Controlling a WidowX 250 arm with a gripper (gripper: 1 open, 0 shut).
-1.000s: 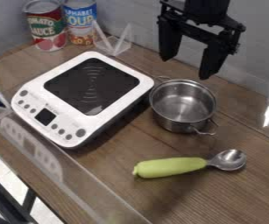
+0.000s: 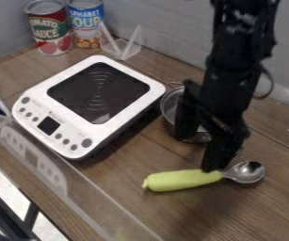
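Observation:
A spoon with a fat pale green handle [image 2: 174, 180] and steel bowl [image 2: 248, 171] lies on the wooden counter at the lower right. My black gripper [image 2: 207, 149] is low over it, open, its lower tip just at or above the handle's right end; whether they touch I cannot tell. Behind my gripper, a steel pot [image 2: 174, 109] is mostly hidden.
A white induction cooker [image 2: 49, 101] fills the left middle. Soup and sauce cans [image 2: 50, 28] stand at the back left by a clear stand. Blue items sit at the left edge. The counter's lower right is clear except for the spoon.
My gripper has moved down and forward from above the pot toward the spoon, now covering much of the pot.

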